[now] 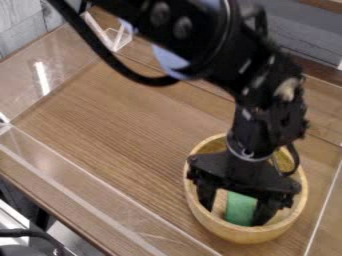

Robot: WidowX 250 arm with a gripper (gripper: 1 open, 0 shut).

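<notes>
A round cream bowl point(241, 232) sits at the lower right of the table. Inside it lies a green block point(241, 208), partly hidden by my black gripper point(241, 195), which is down inside the bowl with its fingers open around the block. Whether they touch it is hard to tell.
The wooden table point(120, 150) is clear to the left and middle. A white wire-like object point(114, 30) stands at the back left, partly behind the arm. Table edges show at the left and lower left.
</notes>
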